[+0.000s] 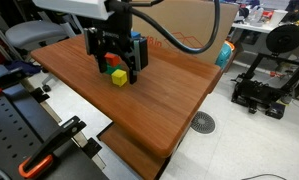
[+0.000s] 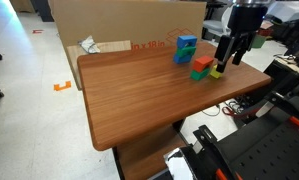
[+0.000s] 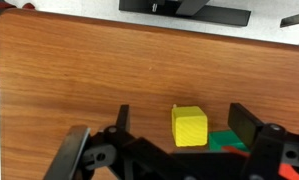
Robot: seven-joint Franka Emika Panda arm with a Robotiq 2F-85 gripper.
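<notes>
A small yellow block [image 3: 190, 128] rests on the wooden table, between the two spread fingers of my gripper as the wrist view looks down. Nothing is gripped; the fingers stand wide apart. Beside the yellow block, a red block [image 2: 203, 63] sits on top of a green block [image 2: 199, 73]. In exterior view 1 my gripper [image 1: 113, 70] hangs low around the yellow block [image 1: 119, 77], partly covering the red block [image 1: 111, 60]. How high the fingertips are above the table is hard to tell.
Farther back stands another stack, a blue block [image 2: 187, 42] over a green one [image 2: 184, 54]. A cardboard panel [image 2: 129, 30] lines the table's far side. Much of the wooden table [image 2: 124, 88] is bare, away from the blocks.
</notes>
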